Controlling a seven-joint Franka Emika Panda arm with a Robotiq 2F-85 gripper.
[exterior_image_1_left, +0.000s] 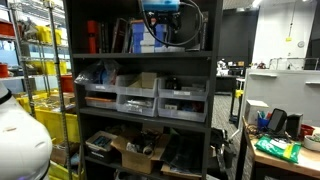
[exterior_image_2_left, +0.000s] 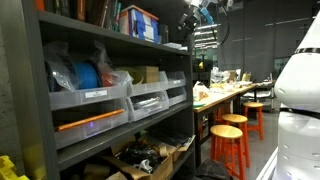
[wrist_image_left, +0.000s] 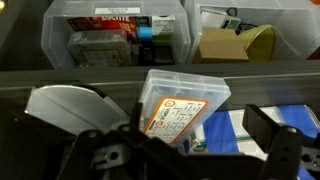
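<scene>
In the wrist view my gripper stands open, its two dark fingers wide apart on either side of a clear plastic-covered box. An orange-and-white label shows on the box. The gap between the fingers and the box cannot be judged from this view. Nothing shows clamped in the fingers. In the second exterior view, the gripper is small, high up near the top shelf.
Below the top shelf is a row of clear bins with assorted goods. Upright books fill the upper left. An open cardboard box sits on the lowest level. A side table stands to the right.
</scene>
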